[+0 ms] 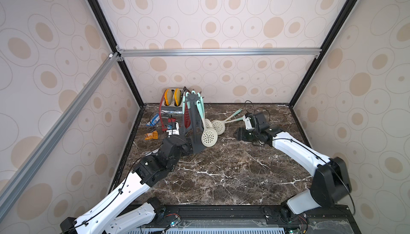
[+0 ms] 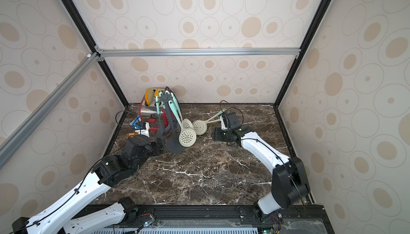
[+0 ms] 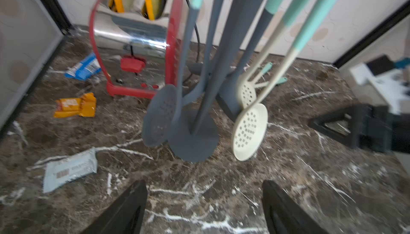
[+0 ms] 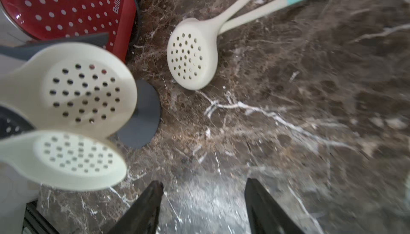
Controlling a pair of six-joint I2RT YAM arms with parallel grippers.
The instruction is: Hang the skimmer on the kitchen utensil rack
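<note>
The grey utensil rack [image 1: 193, 105], hung with turquoise-handled utensils, stands at back left; a cream skimmer [image 1: 209, 136] hangs at its front. Two cream utensils [image 4: 192, 54] lie on the table right of it, one a skimmer. My left gripper is open before the rack, below its top, nothing between its fingers. My right gripper is open right of the rack, near the lying utensils, nothing between its fingers.
A red and silver toaster [image 3: 130, 35] stands behind the rack. Blue, orange [image 3: 74, 105] and white [image 3: 69, 170] packets lie to its left. The front and right of the marble table [image 2: 213, 174] are clear.
</note>
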